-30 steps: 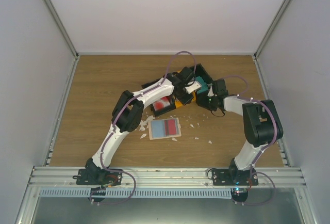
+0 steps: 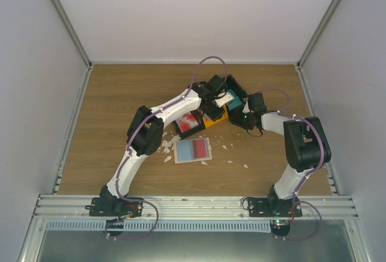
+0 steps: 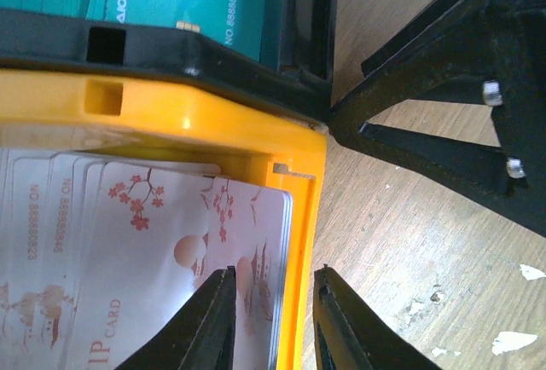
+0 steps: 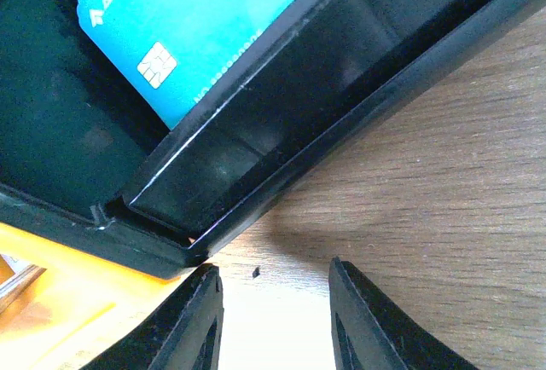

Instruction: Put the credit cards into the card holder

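White cards with pink blossom print lie in a yellow tray. Over this tray's right wall my left gripper stands part open, one finger above the cards' edge and the other outside the wall; I see nothing gripped. Beside a black tray holding blue cards, my right gripper is also part open. White glare or a pale surface shows between its fingers, too bright to identify. In the left wrist view, the right fingers reach the corner where the yellow and black trays meet.
A flat item with blue and dark red panels, possibly the card holder, lies in front of the trays. White scraps are scattered around it. Another tray with red cards stands at the left. Wide table areas on both sides are clear.
Compared with a second ago, my left arm has shifted slightly left. The red-card tray sits slightly differently. My right arm looks still.
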